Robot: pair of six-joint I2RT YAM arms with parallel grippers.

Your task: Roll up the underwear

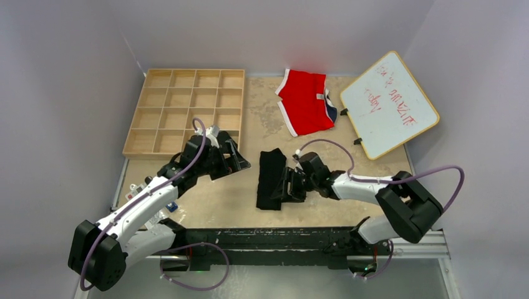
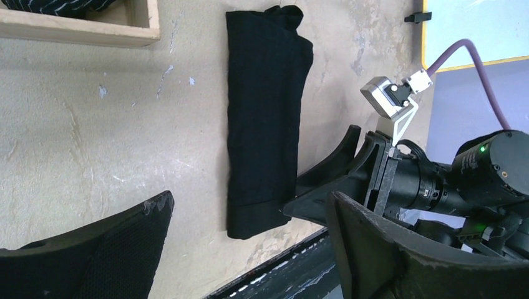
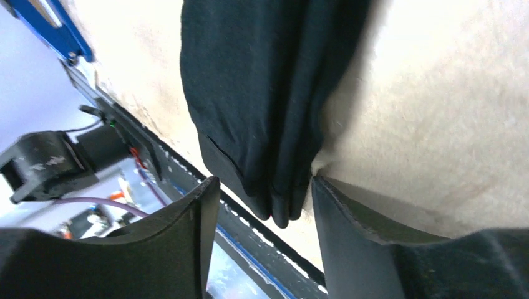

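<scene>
The black underwear (image 1: 271, 177) lies folded into a long narrow strip on the table, running from near to far. In the left wrist view the whole strip (image 2: 262, 124) shows, one loose corner sticking up at its far end. At its near right edge is my right gripper (image 1: 283, 192), with part-open fingers; in the right wrist view the fingertips (image 3: 209, 190) stand apart on either side of the creased near end (image 3: 277, 199). My left gripper (image 1: 239, 163) hovers to the left of the strip, open and empty, clear of the cloth.
A wooden compartment tray (image 1: 187, 112) stands at the back left, with dark striped cloth (image 2: 59, 5) in its near corner. Red shorts (image 1: 305, 103) lie at the back, beside a whiteboard (image 1: 390, 106). Bare table extends left of the strip.
</scene>
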